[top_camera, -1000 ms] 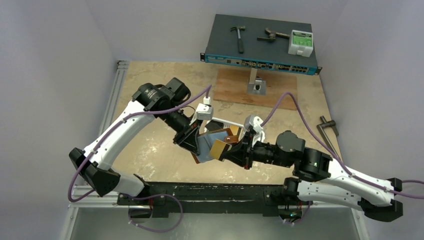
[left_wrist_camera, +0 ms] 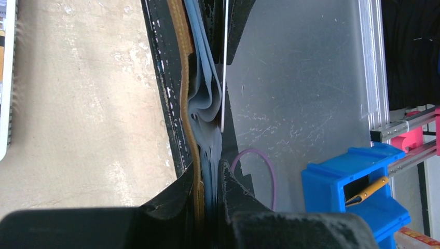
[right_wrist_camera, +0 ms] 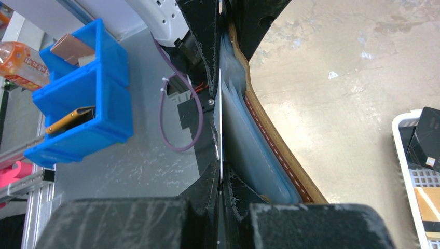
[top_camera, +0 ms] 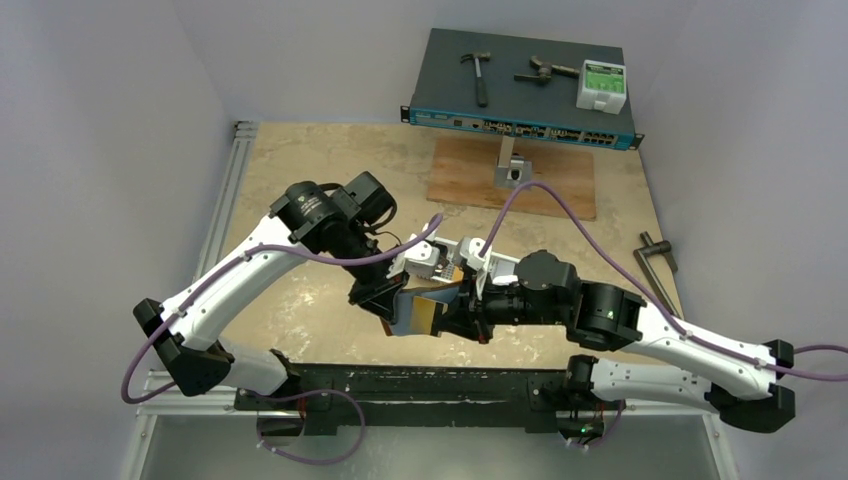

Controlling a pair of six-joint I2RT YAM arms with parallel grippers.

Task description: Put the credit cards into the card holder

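Note:
The card holder (top_camera: 403,313), with a brown cover (left_wrist_camera: 186,98) and soft blue clear sleeves (right_wrist_camera: 249,140), is pinched upright by my left gripper, which is shut on it. My right gripper is shut on a thin card, yellow-gold from above (top_camera: 424,317) and seen edge-on as a white line (right_wrist_camera: 220,124). This card (left_wrist_camera: 224,72) runs alongside the outermost sleeve, on the side away from the cover, its free end reaching toward my left fingers. Whether its edge is inside a pocket cannot be told.
A white basket (right_wrist_camera: 403,161) holding more cards sits on the table behind the holder. Blue bins (left_wrist_camera: 327,181) stand beyond the work area. A dark metal tool (top_camera: 655,268) lies at the right edge. The table's left part is clear.
My right gripper has moved left with the card, which overlaps the sleeves more from above. The holder has turned more upright, and my left wrist has shifted slightly right and nearer the front.

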